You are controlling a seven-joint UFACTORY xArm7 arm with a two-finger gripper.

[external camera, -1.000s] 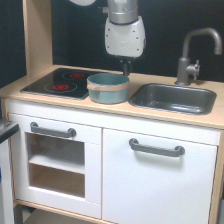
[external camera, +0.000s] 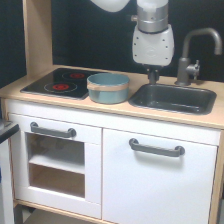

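A teal pot [external camera: 108,92] with a brownish handle on its side sits on the wooden counter between the stove and the sink. Just right of it, my dark gripper [external camera: 152,78] points down over the left part of the metal sink [external camera: 175,98], clear of the pot. Its fingers are too small and dark to show how they stand. I make out no object hanging from it.
The black stove [external camera: 60,83] with red-marked burners fills the counter's left. A curved faucet [external camera: 187,60] rises behind the sink. White cabinet doors [external camera: 150,180] with grey handles are below, the left one with a window.
The arm has moved right and slightly down, from above the pot's right edge to over the sink's left side. The pot stays where it was.
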